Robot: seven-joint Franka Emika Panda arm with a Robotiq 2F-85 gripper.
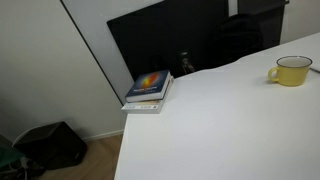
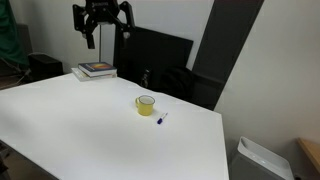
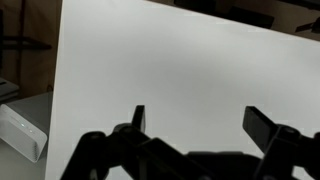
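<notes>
My gripper stands open over the bare white table, its two dark fingers wide apart with nothing between them. In exterior view 2 the gripper (image 2: 107,42) hangs high above the table's far left part. A yellow mug (image 2: 145,105) with a dark rim sits upright near the table's middle, well away from the gripper. Beside it lies a small blue and white pen (image 2: 162,118). In exterior view 1 the mug (image 1: 290,71) is at the right.
Stacked books (image 1: 147,88) lie at the table's corner, also seen as a book stack (image 2: 96,70) at the back left. A white bin (image 2: 262,160) stands off the table's right side. Most of the white table (image 2: 100,125) is clear.
</notes>
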